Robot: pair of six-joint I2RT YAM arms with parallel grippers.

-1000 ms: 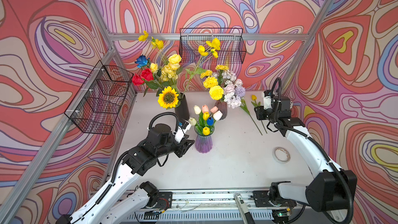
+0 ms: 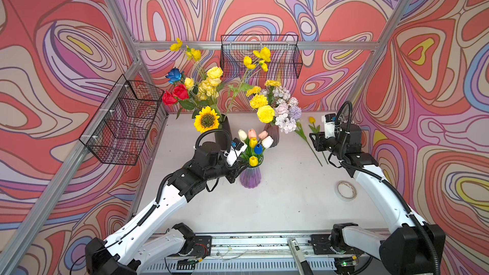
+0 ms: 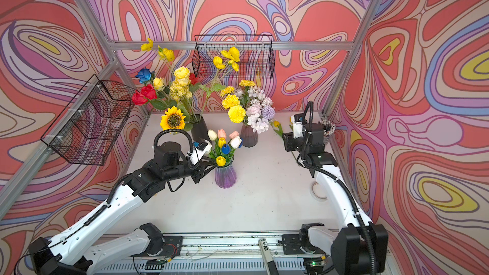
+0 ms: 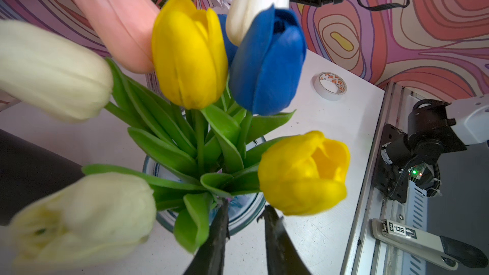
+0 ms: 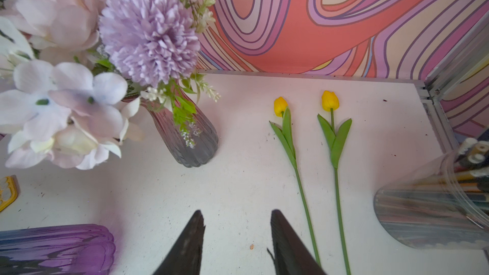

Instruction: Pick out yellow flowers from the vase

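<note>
My left gripper is part open at the purple vase (image 2: 250, 175), its fingertips just below and left of the lower yellow tulip (image 4: 303, 173), with nothing clearly between them. A second yellow tulip (image 4: 186, 51) stands higher among white, pink and blue tulips. My right gripper stands open over bare table at the right. Two loose yellow tulips (image 5: 280, 106) lie beyond it. Taller vases behind hold a sunflower (image 2: 206, 119), yellow roses and yellow carnations (image 2: 265, 113) among other flowers.
A tape roll (image 2: 346, 189) lies at the front right. A clear container (image 5: 428, 214) with sticks stands at the right. Wire baskets (image 2: 114, 137) hang left and at the back. The table's front middle is clear.
My left gripper has moved rightward and up, to the tulip vase.
</note>
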